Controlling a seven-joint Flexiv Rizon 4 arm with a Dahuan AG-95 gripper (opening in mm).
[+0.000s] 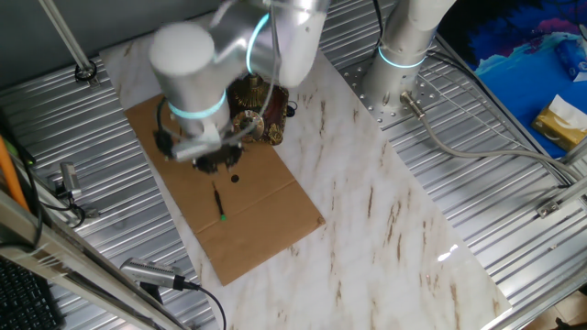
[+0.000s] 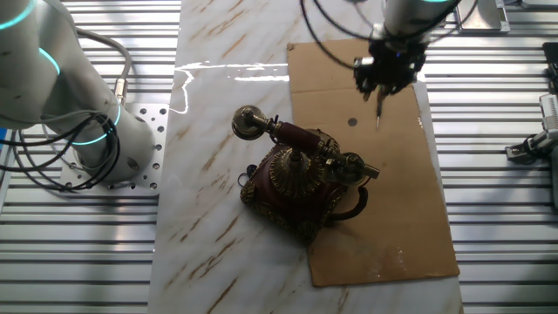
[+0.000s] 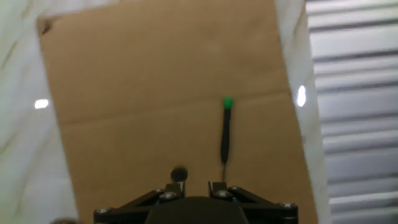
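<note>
A small screwdriver (image 3: 226, 134) with a black handle and green end lies on the cardboard sheet (image 3: 143, 74). Beside it is a small dark round disc (image 3: 179, 174), also on the cardboard. In the wrist view my gripper has its two fingertips apart, with nothing visible between them; the disc shows just ahead of the left finger and the screwdriver's thin tip close to the right one. From exterior view 1, the screwdriver (image 1: 219, 203) and disc (image 1: 235, 179) lie just beyond the gripper's lower side. The gripper (image 2: 378, 94) hangs above the cardboard in exterior view 2.
An ornate vintage telephone (image 2: 296, 179) stands partly on the cardboard's edge, close to the arm, and is partly hidden in exterior view 1. The marble-patterned board (image 1: 367, 229) is clear toward the front. Slatted metal (image 2: 497, 218) borders it.
</note>
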